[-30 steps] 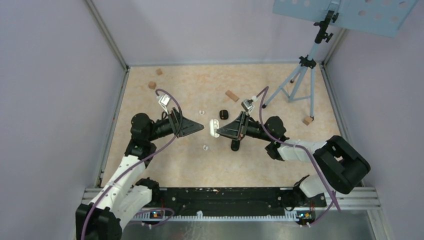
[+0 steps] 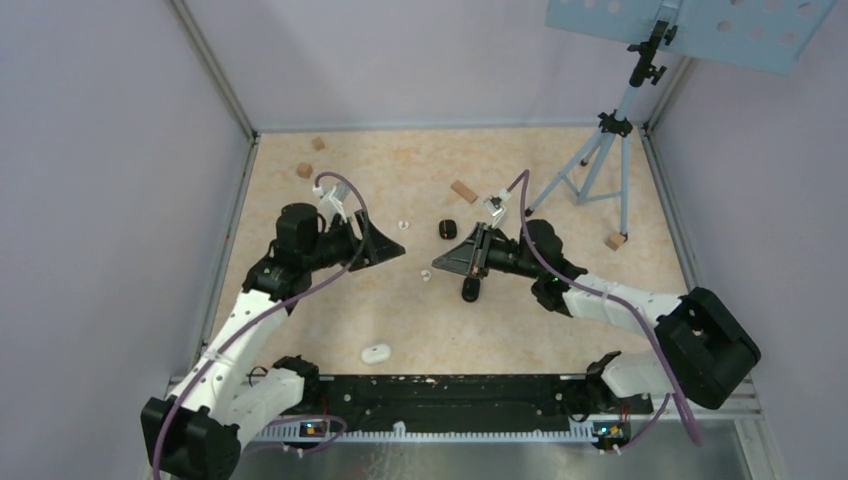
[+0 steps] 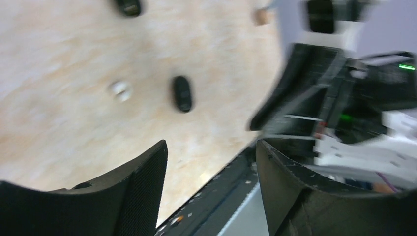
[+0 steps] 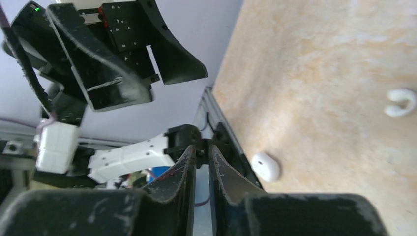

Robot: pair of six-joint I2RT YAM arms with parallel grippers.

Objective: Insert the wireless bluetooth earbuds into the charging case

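The white charging case (image 2: 376, 353) lies on the table near its front edge, left of centre. It also shows as a white oval case (image 4: 266, 166) in the right wrist view; how its lid stands is unclear. One white earbud (image 2: 404, 225) is on the table beyond the grippers, another earbud (image 2: 426, 275) between and just below them. A blurred white earbud (image 3: 119, 90) shows in the left wrist view. My left gripper is open and empty. My right gripper is slightly open, a narrow empty gap between its fingers.
Two black cases, an upper one (image 2: 448, 229) and a lower one (image 2: 471, 289), lie near the right gripper. A wooden block (image 2: 464, 191) lies behind, and a tripod (image 2: 603, 140) stands at the back right. The front right of the table is clear.
The white case was in my right gripper, and now lies near the front edge. The lower earbud has shifted.
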